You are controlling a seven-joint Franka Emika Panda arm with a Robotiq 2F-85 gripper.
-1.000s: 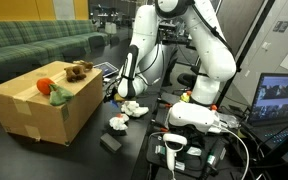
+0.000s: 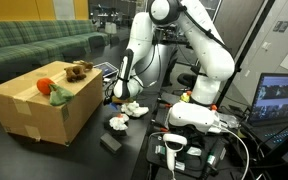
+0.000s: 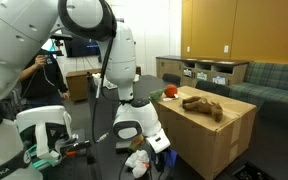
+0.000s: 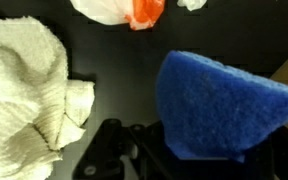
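Note:
A fuzzy blue cloth [image 4: 224, 105] fills the right middle of the wrist view, close to the camera. It covers the fingertips of my gripper, which is shut on it; the fingers themselves are mostly hidden. Exterior view 2 shows some blue cloth [image 3: 169, 158] low beside the wrist, just above the table top. To the left in the wrist view lies a cream-white towel [image 4: 24, 100], apart from the gripper. A white cloth with an orange-red patch [image 4: 144, 12] is at the top edge, seen also as a white-and-red cloth [image 2: 117, 122] in exterior view 1.
A large cardboard box [image 2: 44, 110] stands close beside the arm, with a red item [image 2: 45, 86] and a brown plush toy [image 2: 79, 71] on top. A dark grey block [image 2: 110, 142] lies on the dark table top. A laptop [image 2: 276, 105] stands at the right.
The arm's lower part has shifted slightly near the box and cloths. The white cloths, the block and the box look unmoved.

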